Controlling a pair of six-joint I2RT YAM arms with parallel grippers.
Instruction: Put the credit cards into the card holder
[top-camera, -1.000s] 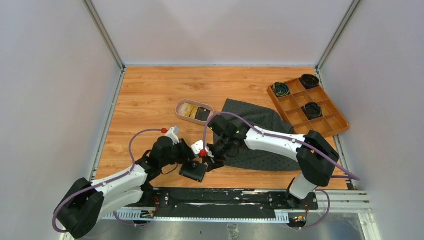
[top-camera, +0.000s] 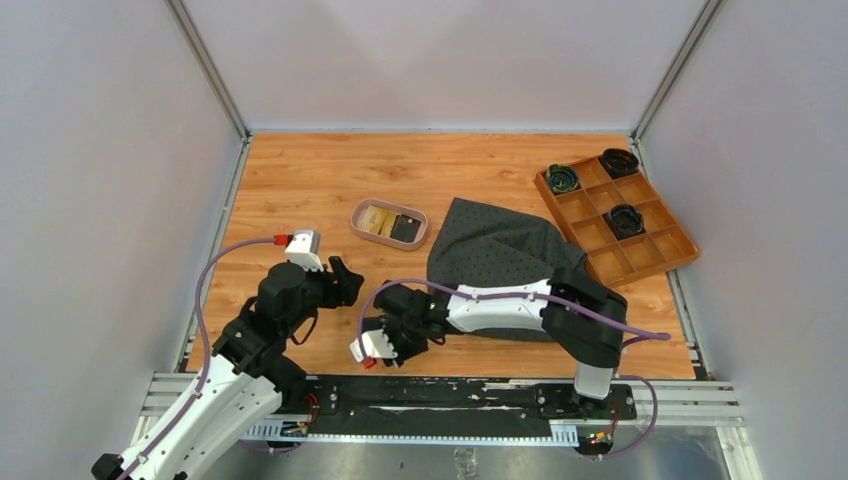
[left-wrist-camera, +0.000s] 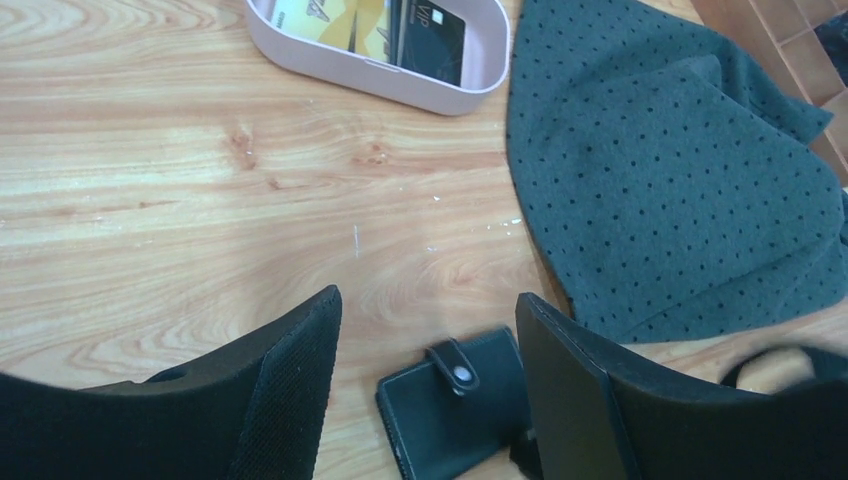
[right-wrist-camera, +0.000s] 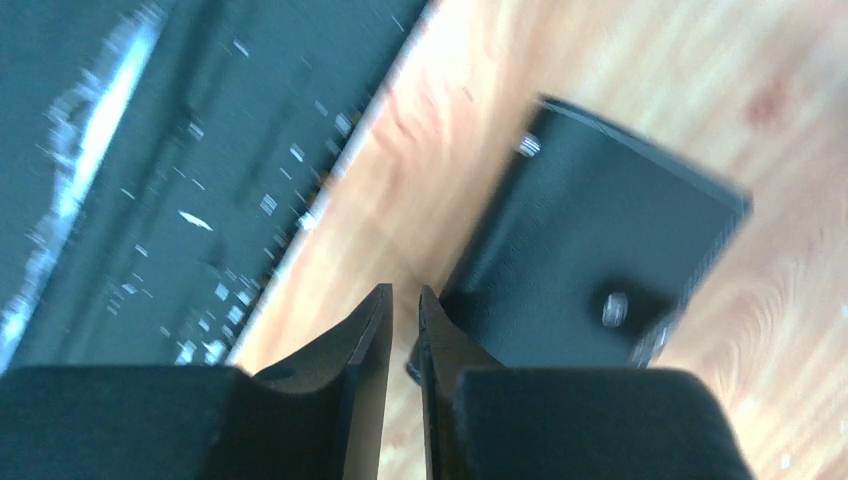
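The black card holder (left-wrist-camera: 455, 420), with a snap strap on one side, shows low between the fingers of my left gripper in the left wrist view. That gripper is open, nothing held. In the right wrist view the card holder (right-wrist-camera: 600, 240) fills the right side, slightly blurred. My right gripper is shut at its near corner, with a dark edge between the fingers. From above, the right arm mostly covers the holder. Gold cards (top-camera: 378, 220) and a black VIP card (top-camera: 405, 229) stand in a pink oval box (top-camera: 421, 236).
A dark dotted cloth (top-camera: 490, 245) lies to the right of the box. Beyond it stands a wooden compartment tray (top-camera: 645, 250) with several dark coils. The table's front edge runs close to the right gripper. Bare wood (top-camera: 330, 165) lies open at the back left.
My left gripper has drawn back left and up from the card holder. The right gripper has moved left and toward the front edge, over the holder, which was plainly visible from above before.
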